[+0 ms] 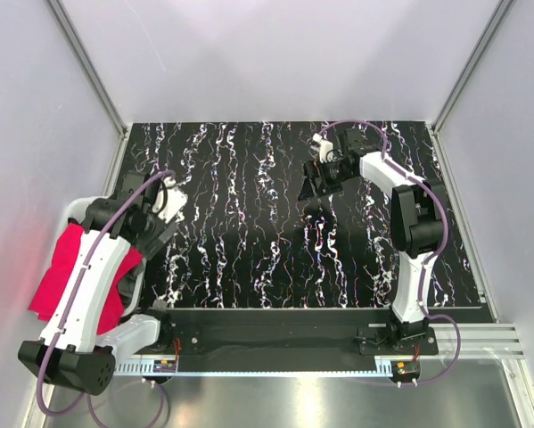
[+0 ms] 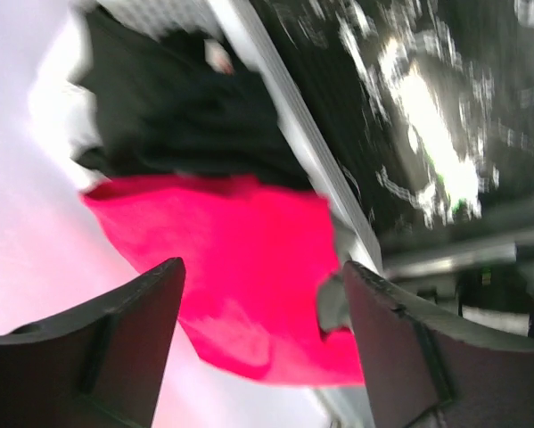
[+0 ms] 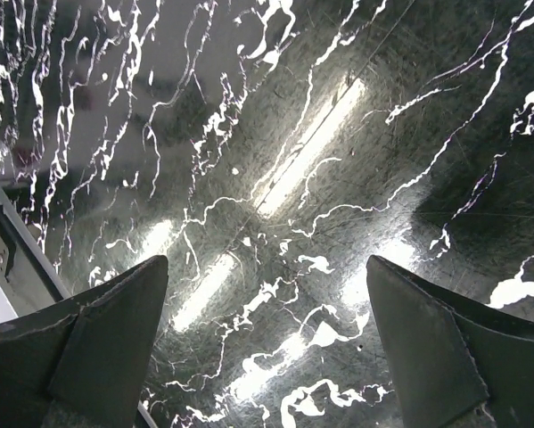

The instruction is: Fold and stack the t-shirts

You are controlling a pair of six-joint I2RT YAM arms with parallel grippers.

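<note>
A red t-shirt (image 1: 60, 272) lies draped over the white basket (image 1: 69, 211) at the left, partly hidden by my left arm. In the blurred left wrist view the red cloth (image 2: 240, 267) is below the gripper, with black cloth (image 2: 186, 125) and a bit of grey cloth beside it. My left gripper (image 1: 158, 236) hangs over the basket, fingers apart, nothing seen between the fingers. My right gripper (image 1: 320, 183) is open over the bare table, with only marbled surface between its fingers in the right wrist view.
The black marbled table (image 1: 249, 232) is clear in the middle. Pale walls enclose it at the back and both sides.
</note>
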